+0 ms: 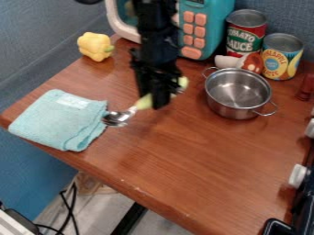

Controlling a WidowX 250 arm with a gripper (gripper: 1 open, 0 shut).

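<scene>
My black gripper is above the table, blurred, around a pale yellow-green handle or object that extends to both sides of it. A metal spoon head shows below left, beside the folded light blue towel. Whether the fingers are closed on the handle is hard to make out in the blur.
A steel pot sits to the right. Behind it are a tomato sauce can, a second can and small items. A yellow toy and a toy oven stand at the back. The front table is clear.
</scene>
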